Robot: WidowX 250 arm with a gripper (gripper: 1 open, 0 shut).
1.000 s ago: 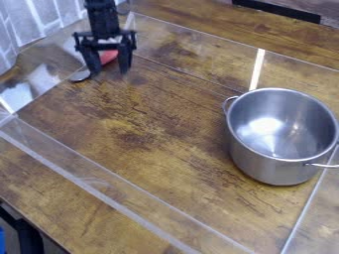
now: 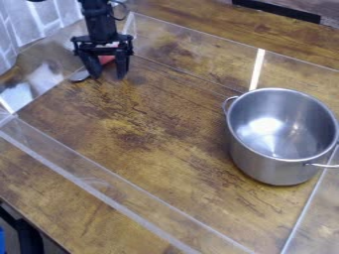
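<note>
The black gripper [image 2: 103, 62] of the robot is low at the back left, its fingers pointing down over a small red object [image 2: 109, 58] and a grey metallic piece [image 2: 79, 75] on the table. The red object is mostly hidden behind the gripper, and whether the fingers hold anything I cannot tell. A large stainless steel pot [image 2: 272, 139] with two side handles stands upright at the right, well apart from the gripper.
The wooden table [image 2: 146, 159] is clear through the middle and front. Pale translucent strips run along its edges. A clear panel lines the left side.
Since a second ago the gripper has moved slightly down over the red object. The pot has not moved.
</note>
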